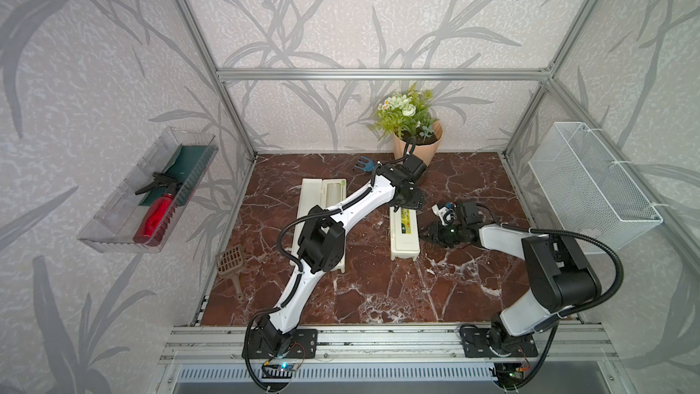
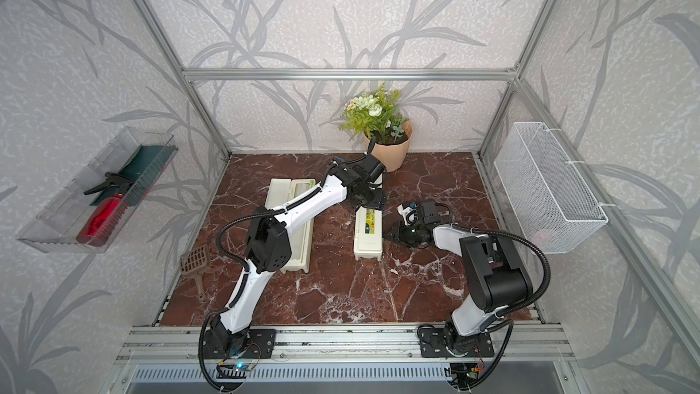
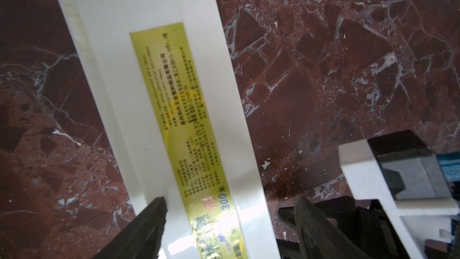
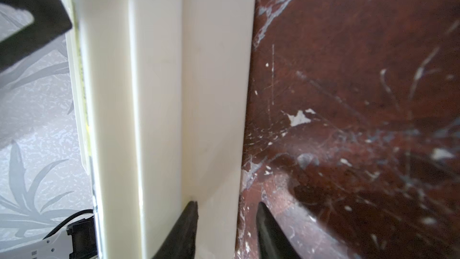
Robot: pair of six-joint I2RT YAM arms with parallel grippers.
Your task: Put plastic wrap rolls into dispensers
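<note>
A white dispenser with a yellow label (image 1: 404, 240) lies lengthwise in the middle of the table, also filling the left wrist view (image 3: 119, 91). My left gripper is open over it, its fingers either side of the label. At its right side, low by the table, is my right gripper; in the right wrist view its blurred fingertips are beside the dispenser's pale wall, and whether anything is between them is unclear. A second white dispenser (image 1: 310, 197) lies to the left, partly hidden by my left arm.
A flowerpot (image 1: 417, 147) stands at the back, with a blue item (image 1: 363, 164) near it. A slotted spatula (image 1: 229, 262) lies at the left edge. Wall baskets hang left (image 1: 109, 219) and right (image 1: 590, 182). The table's front is mostly clear.
</note>
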